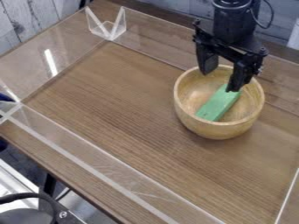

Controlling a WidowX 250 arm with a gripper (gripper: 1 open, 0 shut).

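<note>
A tan round bowl [205, 123] sits on the wooden table at the right of the camera view, holding a flat green bar [219, 104] that lies diagonally inside it. My black gripper [223, 66] hangs over the back rim of the bowl, open, its two fingers apart with nothing seen between them.
A white, clear angular object [107, 24] stands at the back left. Bare table [82, 105] fills the left and front. Dark black parts [30, 206] show at the lower left corner.
</note>
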